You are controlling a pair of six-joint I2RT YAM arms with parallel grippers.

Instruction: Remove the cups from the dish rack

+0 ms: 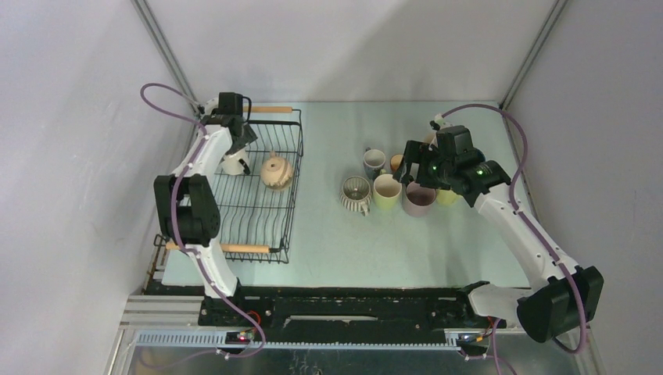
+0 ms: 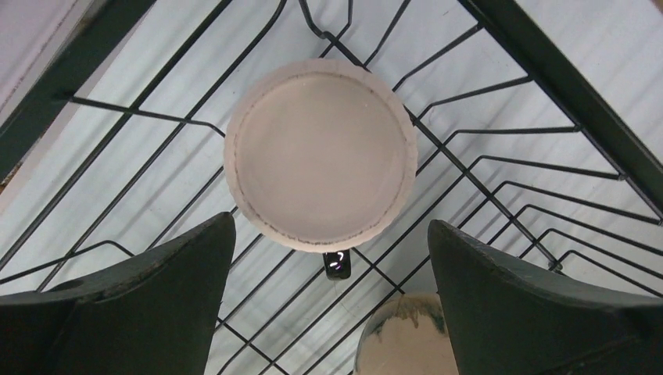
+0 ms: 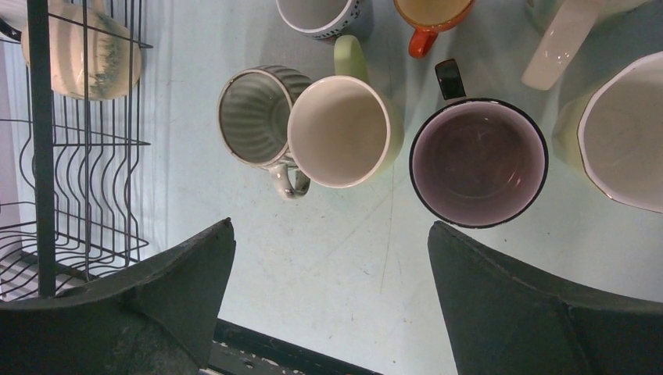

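Note:
Inside the wire dish rack [image 1: 294,187] two cups are upside down: a pale cup with a black handle [image 2: 322,156] and a beige cup [image 1: 277,172] to its right. My left gripper is open above the rack, its fingers empty; the pale cup's round base shows just past the fingertips. Over the counter cups, my right gripper is open too, nothing between its fingers. Beneath it stand a grey ribbed cup [image 3: 256,117], a pale green cup [image 3: 341,133] and a mauve cup [image 3: 478,164], all mouth up.
Behind those stand a blue patterned cup [image 1: 374,161] and an orange cup [image 3: 431,14]; a yellowish cup [image 3: 625,129] is at the right. The counter's front half [image 1: 383,254] is clear. Wooden handles [image 1: 245,248] and raised wire walls bound the rack.

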